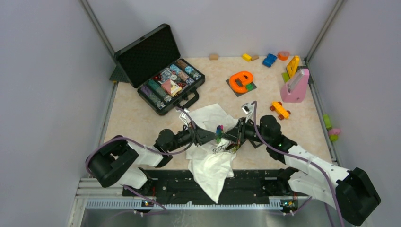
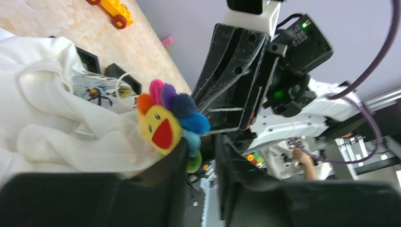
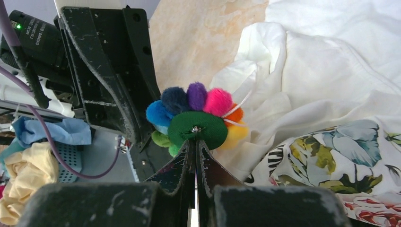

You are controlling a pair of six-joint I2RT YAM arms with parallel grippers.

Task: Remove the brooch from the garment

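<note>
A rainbow flower brooch [image 1: 219, 132] with a yellow smiling face hangs between my grippers above the white garment [image 1: 208, 170]. In the left wrist view its face [image 2: 162, 132] is toward my left gripper, whose blurred fingers stand part open just below it. In the right wrist view the green backing [image 3: 213, 130] with a metal pin faces my right gripper, whose shut tips meet at that backing; whether they pinch anything thin cannot be told. White loops run beside the petals. A floral print [image 3: 340, 156] shows on the garment.
An open case [image 1: 170, 87] lies at the back left. Toys stand at the back and right: an orange "e" shape [image 1: 241, 78], a yellow car [image 1: 280, 110] and a pink object [image 1: 295, 87]. The table is clear at the front left.
</note>
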